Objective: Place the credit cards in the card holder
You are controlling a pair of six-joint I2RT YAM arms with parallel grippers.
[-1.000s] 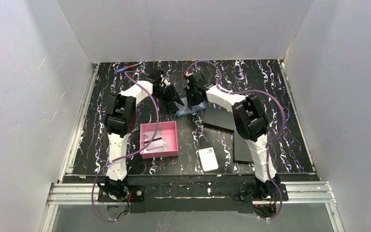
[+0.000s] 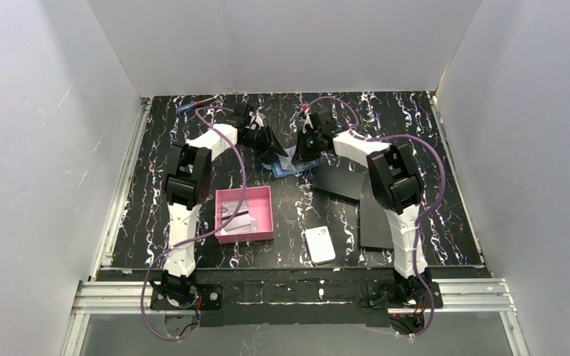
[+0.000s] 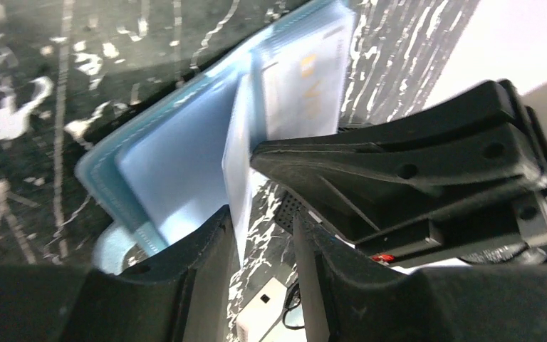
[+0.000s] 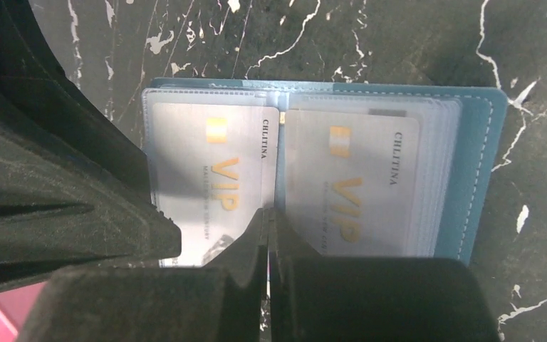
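The blue card holder [image 2: 292, 169] lies spread open at the table's middle. In the right wrist view, silvery VIP cards, a left card [image 4: 185, 171] and a right card [image 4: 352, 171], sit in its clear sleeves. My right gripper is shut over the fold, nothing visible between its fingers. A thin leaf [image 3: 238, 160] of the holder stands up edge-on in the left wrist view, its lower end beside one finger of my left gripper, whose fingers are apart. The right gripper's tip [image 3: 271, 158] appears against that leaf's other side.
A pink box [image 2: 262, 200] with cards in it stands at the front left. Black boxes [image 2: 341, 178] occupy the right, and a white object [image 2: 319, 245] lies at the front. Both arms work close together over the holder.
The left gripper has shifted slightly right, and the holder looks slightly moved too.
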